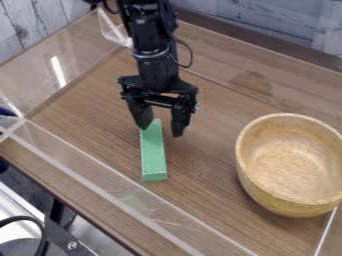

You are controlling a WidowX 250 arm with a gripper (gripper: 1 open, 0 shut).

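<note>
My black gripper (158,118) hangs open from the top centre, low over the table, with its fingers spread just above the upper end of a green rectangular strip (154,158). The strip lies lengthwise toward the front of the wooden table. Whether the fingertips touch it I cannot tell.
A large light wooden bowl (286,175) sits on the right. The wooden table (87,140) is clear to the left and behind. A clear plastic edge runs along its left side, and a black cable lies at the bottom left corner.
</note>
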